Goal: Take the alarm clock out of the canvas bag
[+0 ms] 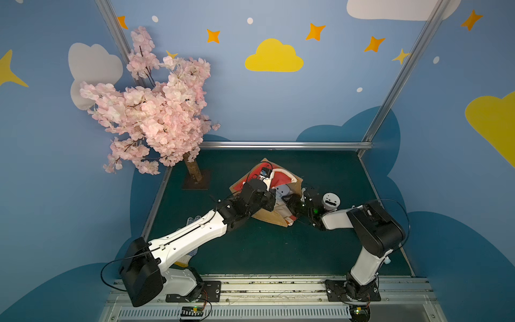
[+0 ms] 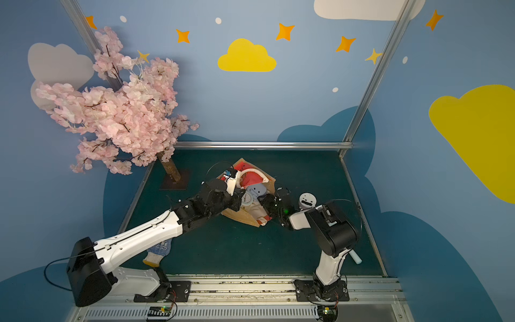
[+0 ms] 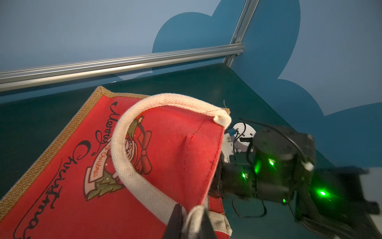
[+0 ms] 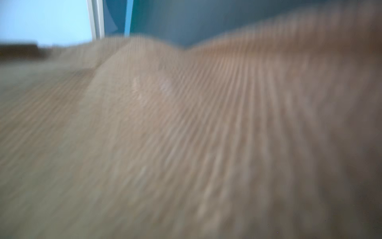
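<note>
The red canvas bag (image 3: 167, 151) with burlap sides lies on the green floor. My left gripper is at its red face, with a white strap (image 3: 195, 219) between the fingers; whether they are shut on it is unclear. My right gripper (image 1: 289, 201) reaches into the bag's open end; its fingers are hidden and its wrist view shows only blurred burlap close up. Inside, a grey item with a face (image 2: 256, 190) and a pale round item (image 2: 246, 199) show; I cannot tell which is the alarm clock.
A blossom tree (image 1: 194, 171) stands back left. A blue-and-white glove (image 2: 159, 247) lies front left. A white smiley disc (image 2: 307, 200) sits right of the bag, a white cylinder (image 2: 355, 256) front right. The front middle floor is clear.
</note>
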